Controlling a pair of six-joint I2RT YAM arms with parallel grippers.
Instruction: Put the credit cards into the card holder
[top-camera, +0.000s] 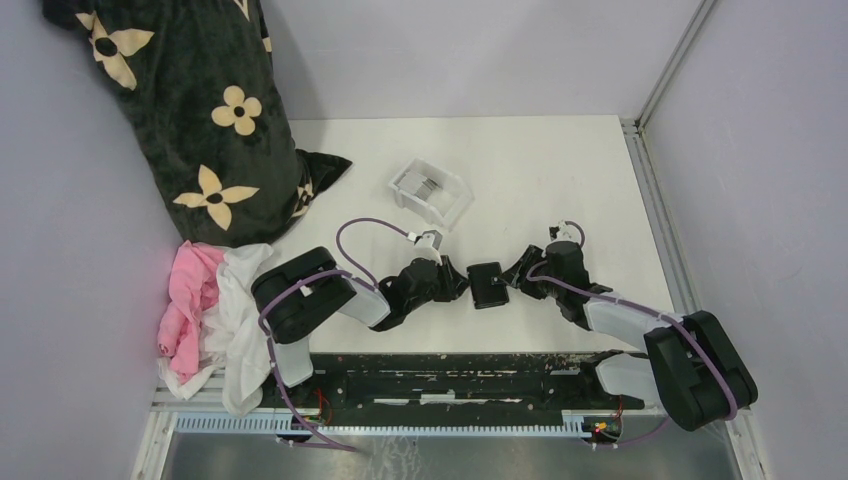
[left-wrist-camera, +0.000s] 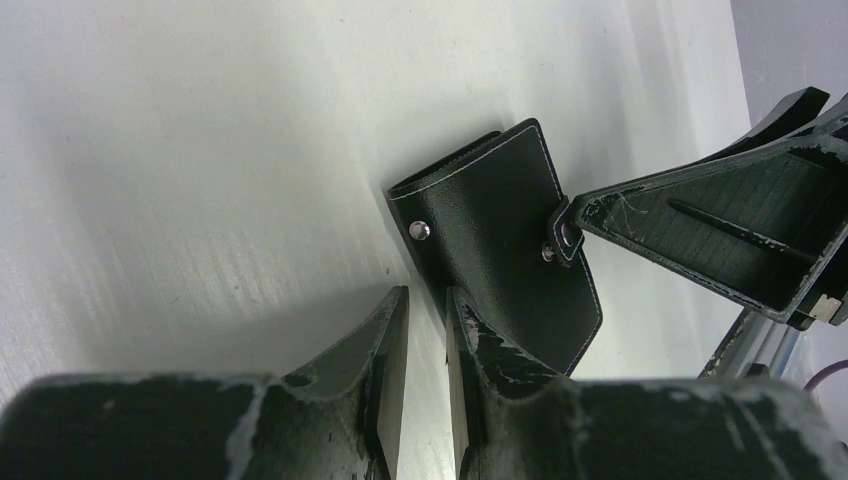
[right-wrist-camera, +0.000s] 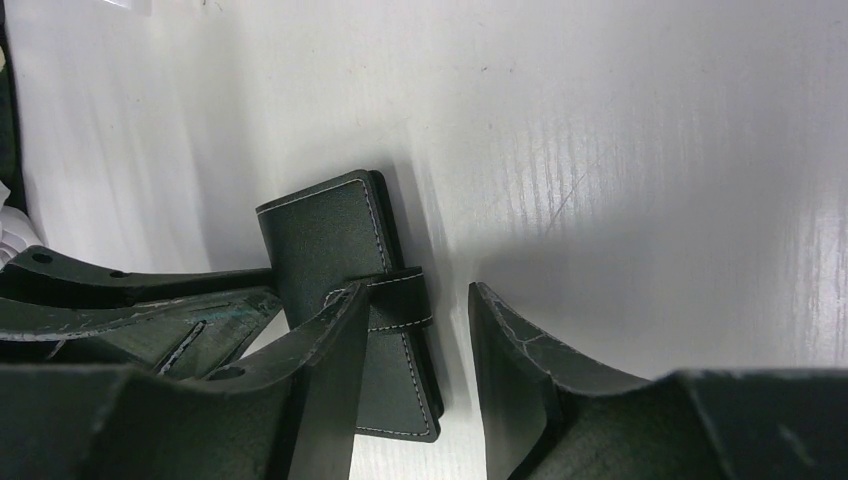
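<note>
The black card holder (top-camera: 488, 285) lies closed on the table between my two grippers. A short strap (right-wrist-camera: 400, 302) wraps over its right edge, and a metal snap (left-wrist-camera: 420, 230) shows near its left edge. At the left edge, my left gripper is open by a narrow gap, with nothing seen held. My right gripper is open at the right edge; its left finger (right-wrist-camera: 340, 350) overlaps the strap, and contact is hard to tell. Pale cards (top-camera: 417, 187) rest inside a white tray (top-camera: 457, 205) behind the left gripper.
A dark flowered cloth (top-camera: 215, 130) hangs at the back left. Pink cloth (top-camera: 188, 310) and white cloth (top-camera: 240, 330) lie left of the left arm. The table (top-camera: 560, 170) is bare at the back right.
</note>
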